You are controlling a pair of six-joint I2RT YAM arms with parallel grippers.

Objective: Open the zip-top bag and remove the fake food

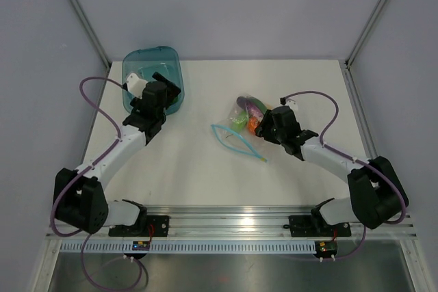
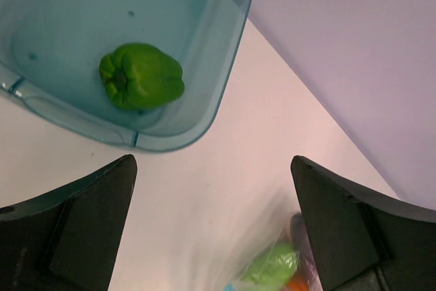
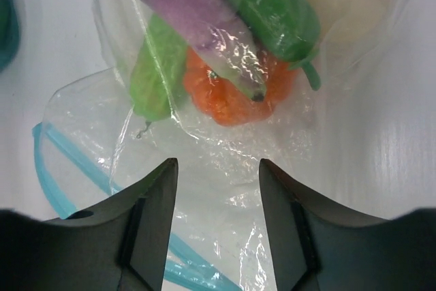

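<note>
A clear zip bag [image 1: 265, 147] lies on the table, its blue zip strip [image 3: 58, 202] curving off to one side. Inside show a purple eggplant [image 3: 191, 11], a long green pepper [image 3: 269, 11], an orange tomato-like piece [image 3: 221, 107] and a light green piece [image 3: 160, 66]. Over the clear part of the bag, my right gripper has its fingers apart with nothing visibly held. My left gripper [image 1: 169, 87] is open and empty above the right side of the teal bin [image 1: 168, 52]. A green bell pepper [image 2: 142, 76] rests on the bin's floor.
The bin stands at the back left, its wall [image 2: 231, 73] close to the left gripper. White table surface [image 1: 185, 169] is bare between bin and bag and in front of them. A grey wall [image 1: 226, 11] rises behind the table.
</note>
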